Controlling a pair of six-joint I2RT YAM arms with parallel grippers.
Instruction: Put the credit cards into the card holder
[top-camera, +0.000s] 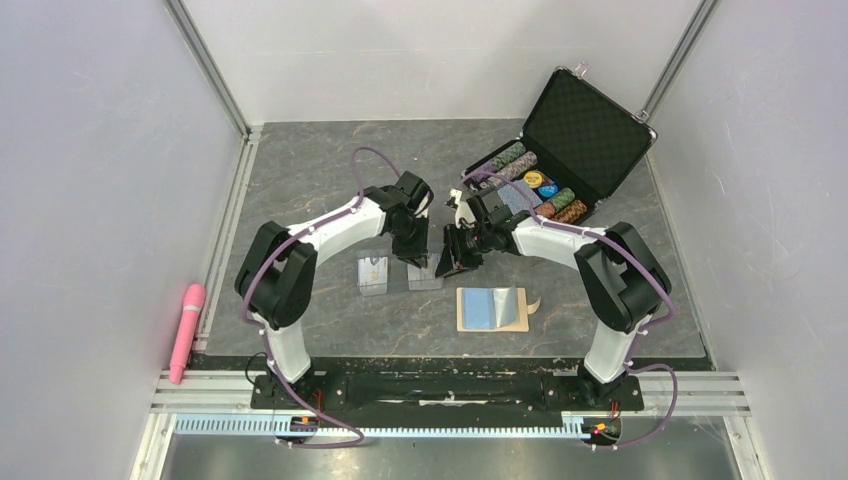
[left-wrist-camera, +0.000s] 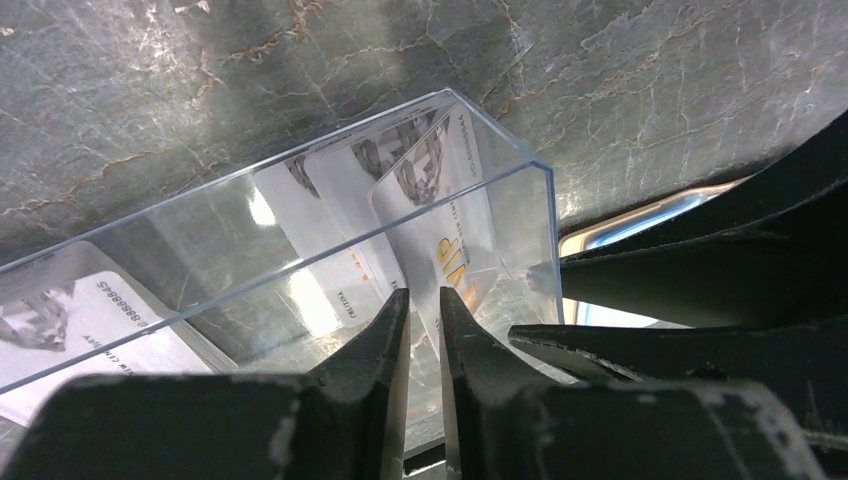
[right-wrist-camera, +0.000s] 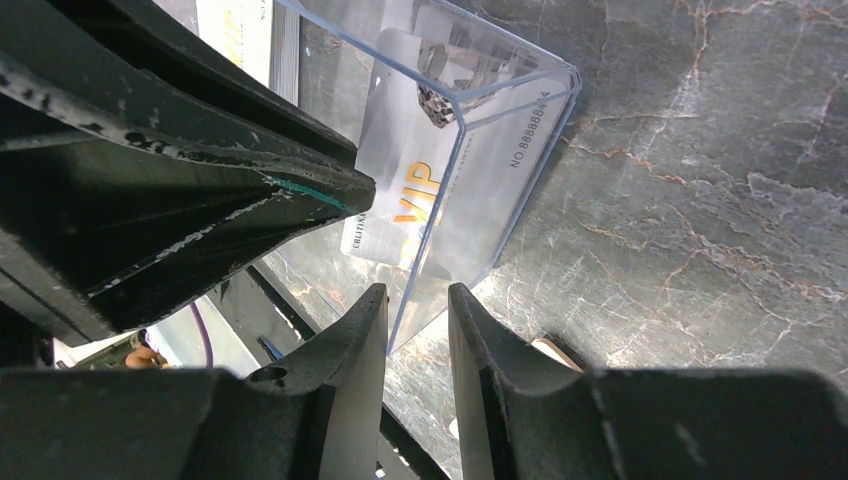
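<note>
A clear card holder (top-camera: 424, 281) stands at the table's middle, with several white VIP cards (left-wrist-camera: 452, 220) leaning inside one part. Another stack of cards (left-wrist-camera: 80, 330) lies at the left in the left wrist view, also seen in the top view (top-camera: 373, 272). My left gripper hovers over the holder by the cards, its fingertips a small gap apart; whether anything is between them is unclear. My right gripper is shut on the holder's clear wall at its corner.
An open case of poker chips (top-camera: 535, 185) stands at the back right. A board with a blue item (top-camera: 478, 308) lies at the front right. The table's left side is mostly clear.
</note>
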